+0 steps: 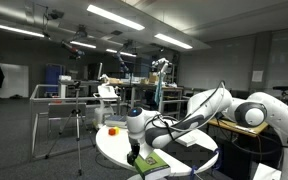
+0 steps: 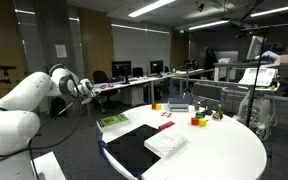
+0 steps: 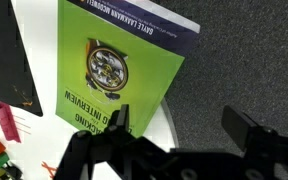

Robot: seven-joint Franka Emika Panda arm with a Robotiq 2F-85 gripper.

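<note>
A green book (image 3: 144, 62) with a round picture on its cover lies on the white table (image 3: 156, 135) in the wrist view. One corner juts past the table's edge over the dark floor. My gripper is open above that edge, its left finger (image 3: 114, 143) overlapping the book in the picture and its right finger (image 3: 252, 140) over the floor. Nothing shows between the fingers. In exterior view 1 the gripper (image 1: 134, 157) hangs low beside the book (image 1: 156, 164). Exterior view 2 also shows the book (image 2: 112, 120) near the table's rim.
A black panel (image 2: 134, 152) and a white box (image 2: 166, 146) lie near the book. Farther along are a pink item (image 2: 165, 126) and red and yellow blocks (image 2: 198, 122). A tripod (image 1: 79, 120) stands on the floor beyond the table.
</note>
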